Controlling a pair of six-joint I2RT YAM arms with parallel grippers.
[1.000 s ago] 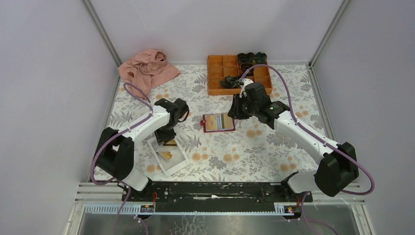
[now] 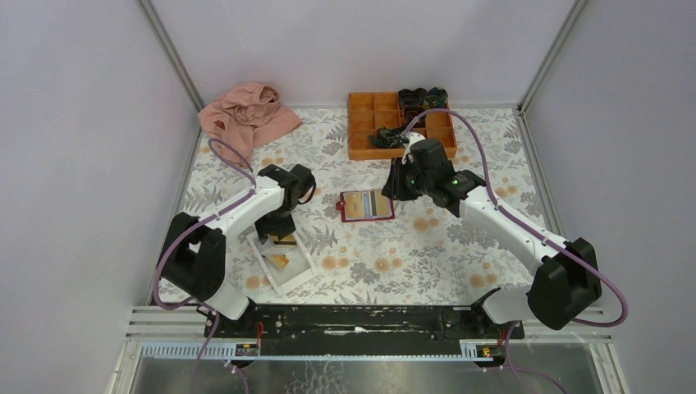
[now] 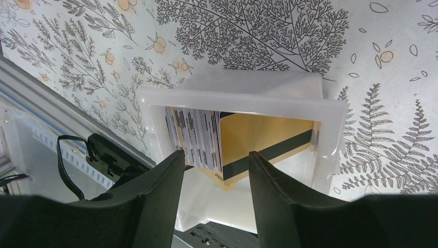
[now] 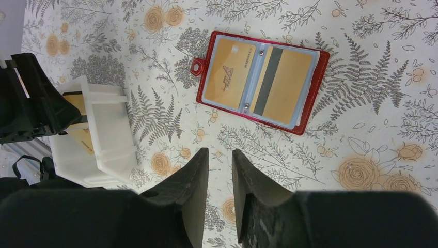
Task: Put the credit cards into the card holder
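Observation:
The card holder (image 4: 200, 78), red-edged with clear sleeves, lies open flat on the table, a gold card (image 4: 227, 72) in its left side and a gold card with a dark stripe (image 4: 284, 85) in its right. More gold cards (image 3: 263, 135) lie in a white tray (image 3: 243, 101), beside a card seen in fine stripes. My left gripper is open over the tray, nothing between its fingers. Near the holder's right side in the top view, my right gripper stands part open above the table, also empty.
An orange compartment box (image 2: 359, 153) with dark items stands at the back. A pink cloth (image 2: 246, 115) lies at the back left. The patterned table is clear in front of the holder and at right.
My left gripper has shifted very slightly over the tray. The right arm, the holder and the tray look unmoved.

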